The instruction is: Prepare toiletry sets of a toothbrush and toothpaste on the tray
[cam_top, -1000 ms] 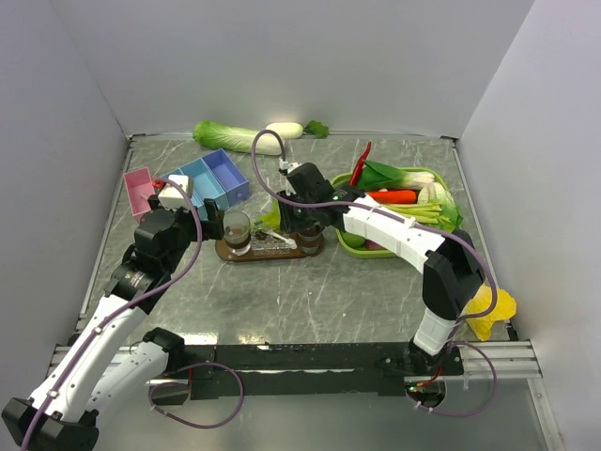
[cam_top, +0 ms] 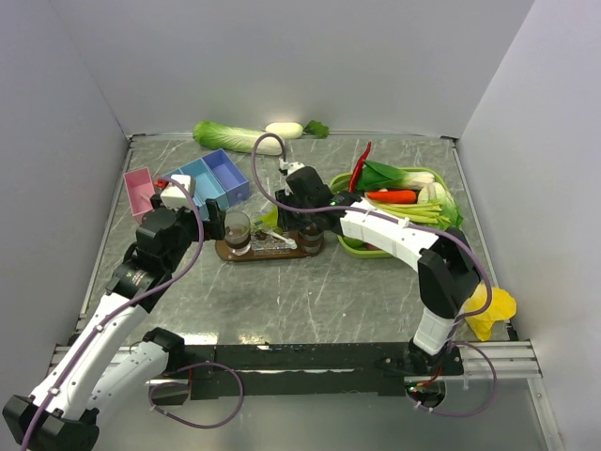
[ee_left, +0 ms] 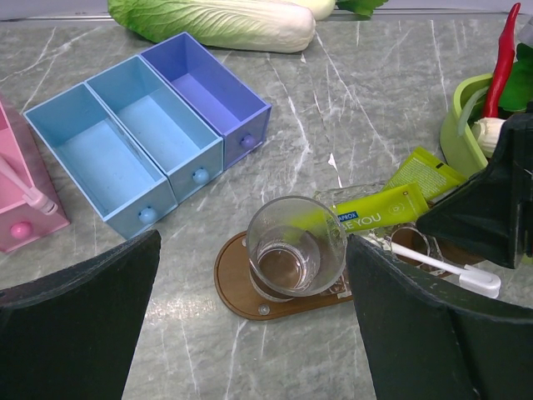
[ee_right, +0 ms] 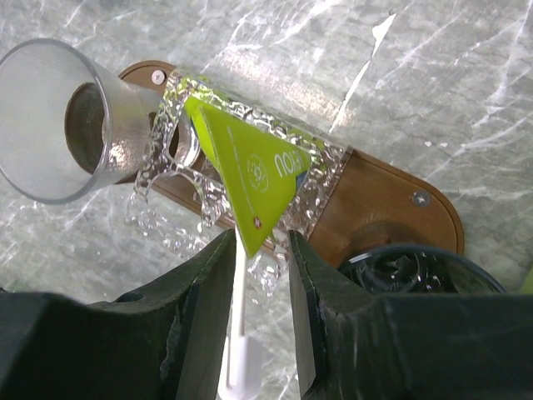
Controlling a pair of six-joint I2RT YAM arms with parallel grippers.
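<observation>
A brown tray (ee_left: pixel 231 282) holds a clear cup (ee_left: pixel 296 246), a transparent holder (ee_right: pixel 325 192), green toothpaste tubes (ee_left: pixel 375 208) and a white toothbrush (ee_left: pixel 466 279). My right gripper is right over the tip of a green tube (ee_right: pixel 250 175), fingers slightly apart; whether they touch it is unclear. A second, dark-looking cup (ee_right: pixel 416 267) stands at the tray's other end. My left gripper is open above the left cup, with nothing held.
Blue bins (ee_left: pixel 133 133) and a pink bin (ee_left: pixel 25 217) stand at left, the latter holding a toothbrush. A green vegetable basket (cam_top: pixel 352 249) is at right, napa cabbage (cam_top: pixel 235 138) at back. The front table is clear.
My right arm has shifted very slightly downward at the wrist in the top view. The left arm and the objects look unchanged.
</observation>
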